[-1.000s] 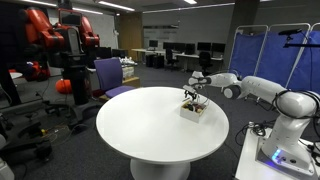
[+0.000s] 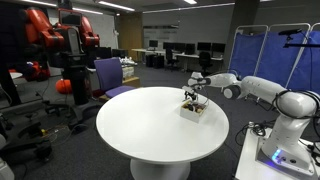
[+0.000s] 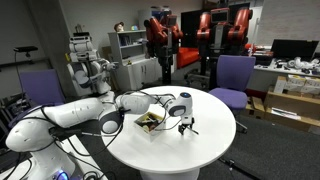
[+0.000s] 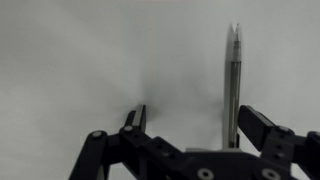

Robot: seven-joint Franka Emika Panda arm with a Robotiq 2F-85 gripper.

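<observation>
In the wrist view a slim pen [image 4: 234, 85] with a pointed tip lies on the pale tabletop. My gripper stands open over the table, its fingers well apart. The pen runs along the right side of the gap, close to the right finger [image 4: 254, 127], and its lower end passes out of sight behind the gripper. Whether finger and pen touch, I cannot tell. Seen from outside, the gripper [image 3: 185, 125] points down, low over the white round table [image 3: 190, 155].
Beside the gripper a small open box [image 2: 192, 112] holds several items that are too small to make out. Much of the round table [image 2: 140, 120] is bare. A purple chair [image 2: 112, 76] stands beyond its edge.
The arm near the box looks slightly lower than a second ago. Box and table have stayed where they were.
</observation>
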